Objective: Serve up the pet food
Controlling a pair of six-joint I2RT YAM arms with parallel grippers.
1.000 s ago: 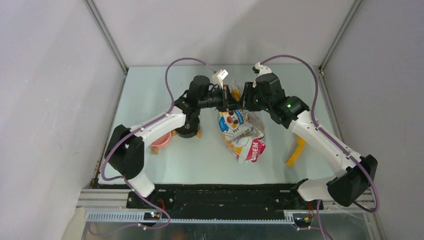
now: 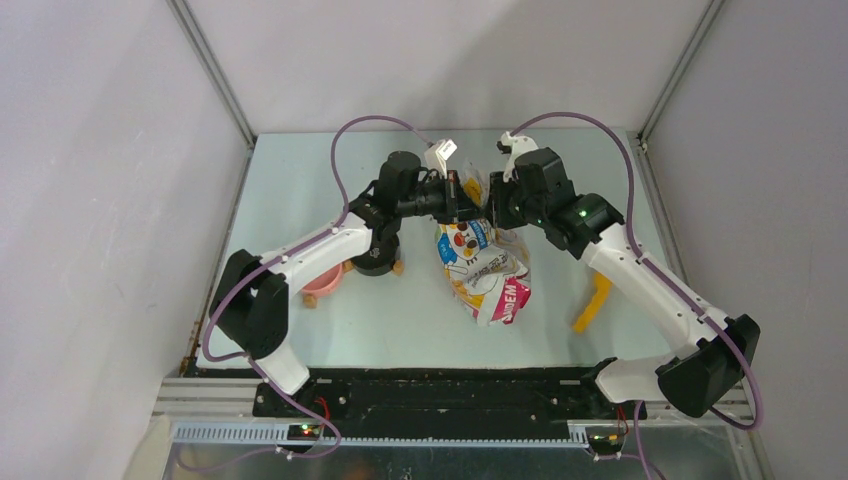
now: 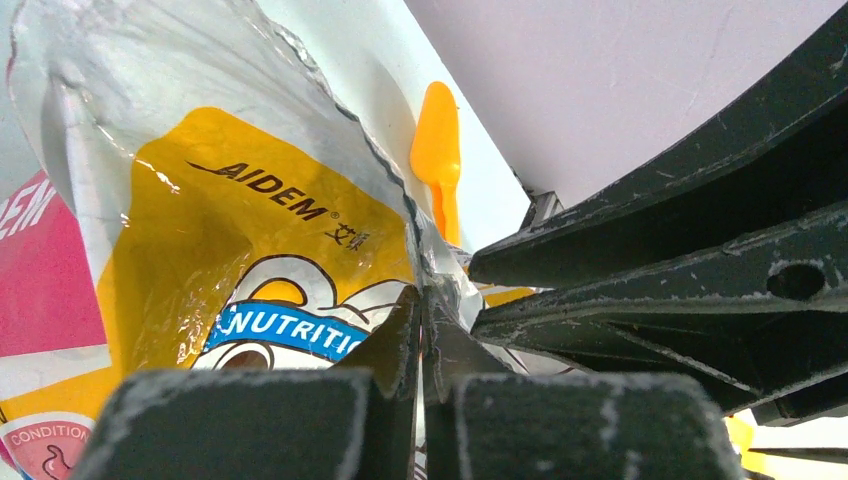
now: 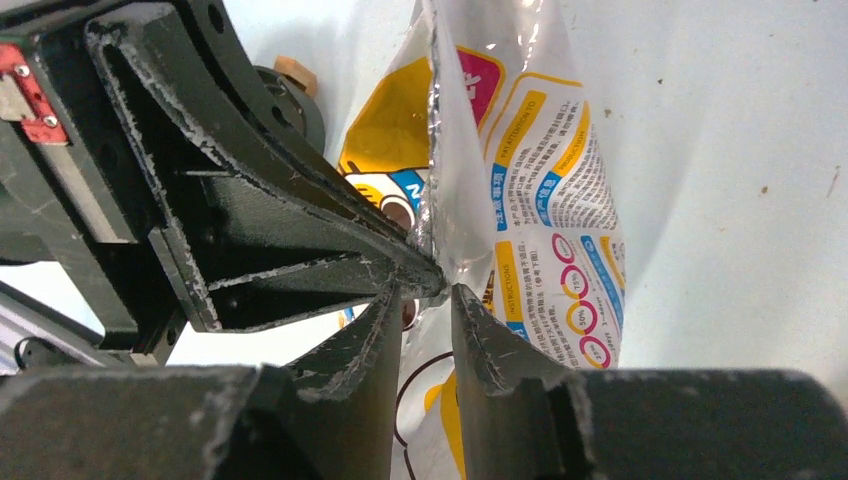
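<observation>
The pet food bag (image 2: 484, 268), printed in blue, white and yellow with a pink end, lies mid-table. Both arms meet at its clear upper end. In the left wrist view, my left gripper is shut on the edge of the bag (image 3: 270, 190). Seen from the right wrist, the tip of the left gripper pinches that same film edge. Close beside it, my right gripper is part open, its fingertips apart, with bag film showing behind the gap; whether any film lies between them is hard to tell. The orange scoop (image 2: 593, 303) lies right of the bag.
A pink bowl (image 2: 323, 282) and a black bowl (image 2: 376, 260) sit on the left, partly under the left arm. The two grippers are very close together. Clear table lies in front of the bowls and around the scoop.
My right gripper has shifted and turned slightly at the bag's upper end. The left arm, the bag, the bowls and the scoop look unmoved.
</observation>
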